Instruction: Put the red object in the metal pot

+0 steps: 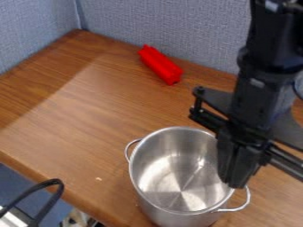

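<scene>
Near the back of the wooden table lies a red object (pixel 160 65), a short cylinder-like shape, with nothing covering it. The metal pot (pixel 147 184) stands at the front of the table, its inside empty as far as it shows, with a thin wire handle on either side. My black gripper (pixel 232 164) hangs over the pot's right side, hiding part of its rim. Its fingers overlap from this angle, so the gap between them cannot be made out. The red object is well apart from the gripper, further back and to the left.
Grey padded walls (pixel 172 19) close off the back and left of the table. Bare wood (pixel 71 97) lies open at the left and centre. A black cable (pixel 38 188) curves at the lower left, off the table's edge.
</scene>
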